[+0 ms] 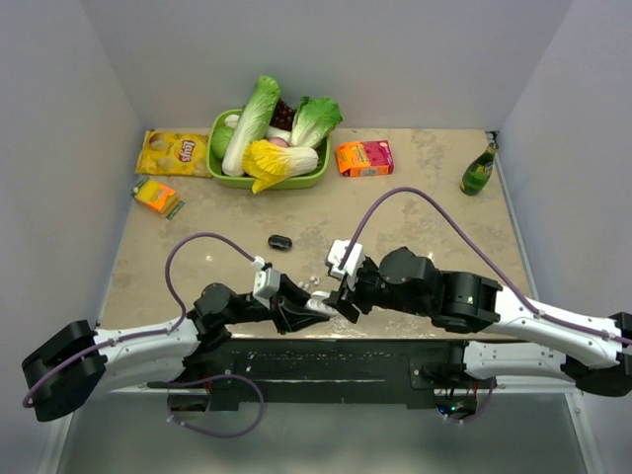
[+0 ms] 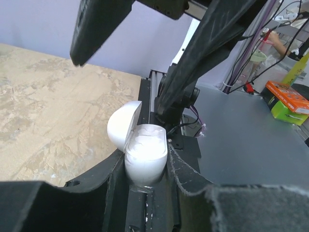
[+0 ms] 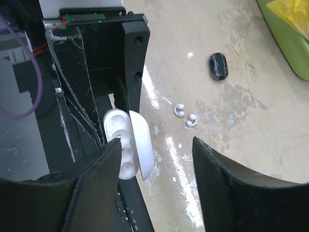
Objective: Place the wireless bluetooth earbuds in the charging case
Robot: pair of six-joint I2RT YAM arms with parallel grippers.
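My left gripper is shut on the white charging case (image 2: pixel 146 151), whose lid (image 2: pixel 121 123) stands raised. Into the opened case (image 3: pixel 124 140) I can look from the right wrist view; its rounded hollows show no earbud. Two white earbuds lie on the table beyond it, one earbud (image 3: pixel 178 110) just left of the other earbud (image 3: pixel 191 120). Close to the case in the top view, my right gripper (image 1: pixel 339 301) is open. Its fingers (image 2: pixel 99 31) stand apart in the left wrist view, nothing between them.
A small black object (image 1: pixel 279 242) lies on the table behind the grippers. Farther back are a green vegetable basket (image 1: pixel 314 180), an orange box (image 1: pixel 364 158), a chip bag (image 1: pixel 173 155) and a green bottle (image 1: pixel 479 171). The table's right-hand middle is clear.
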